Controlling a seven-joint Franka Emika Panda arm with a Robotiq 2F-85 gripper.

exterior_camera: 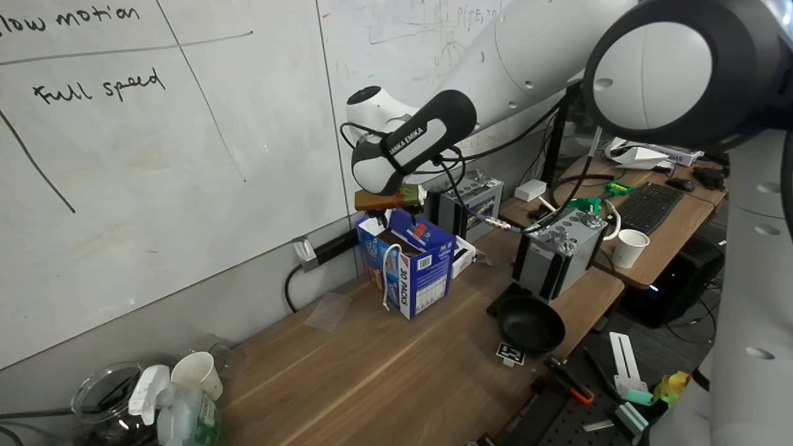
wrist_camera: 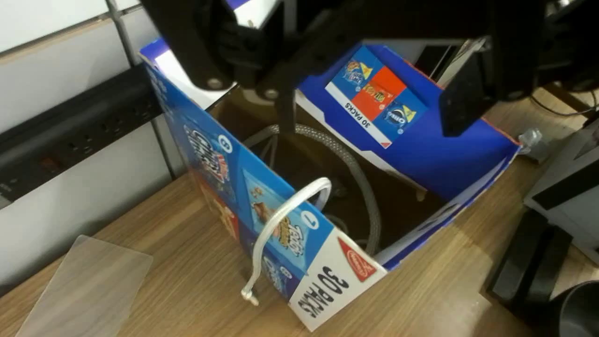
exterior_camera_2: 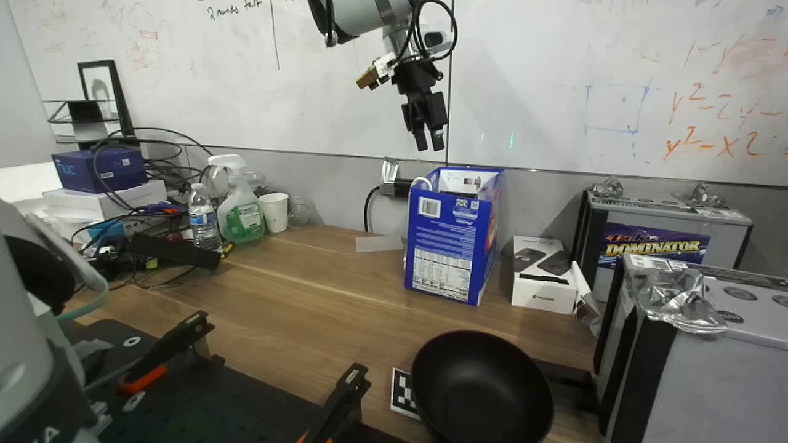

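Note:
A blue snack box (exterior_camera_2: 447, 243) stands open at the top on the table by the wall. Inside it, in the wrist view, lies a looped braided rope (wrist_camera: 365, 185); its white end (wrist_camera: 261, 247) hangs outside over the box's near side. Above the box opening is my gripper (exterior_camera_2: 429, 143), pointing down and clear of the rim. Its fingers (wrist_camera: 287, 109) stand apart in the wrist view, with no rope between them, so it is open. Part of the box's inside is dark or hidden behind the gripper.
A black bowl (exterior_camera_2: 480, 384) sits near the front edge. Grey battery-like boxes (exterior_camera_2: 679, 339) and a white phone box (exterior_camera_2: 545, 277) stand right of the snack box. Bare wood lies to its left, before a spray bottle (exterior_camera_2: 242, 203) and paper cup (exterior_camera_2: 274, 213).

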